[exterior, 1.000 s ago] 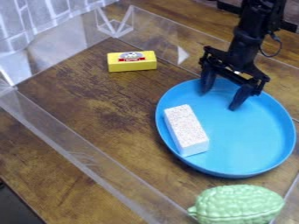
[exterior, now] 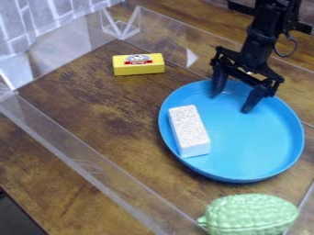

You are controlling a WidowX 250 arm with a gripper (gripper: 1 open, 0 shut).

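My black gripper (exterior: 244, 84) is low over the back of a blue round plate (exterior: 252, 138), its fingers spread to either side, reaching down to or just above the plate's surface; nothing clear shows between them. A white speckled block (exterior: 189, 130) lies on the left part of the plate. A yellow box (exterior: 139, 64) with a small printed label lies on the wooden table at upper left. A green wrinkled cabbage-like item (exterior: 248, 214) sits at the front right.
The wooden table (exterior: 73, 110) is otherwise clear to the left. Transparent walls run along its left side and front, and a white and grey cloth hangs at the upper left.
The plate and the block on it have shifted slightly to the left, with the gripper at the plate's back. The other objects look unmoved.
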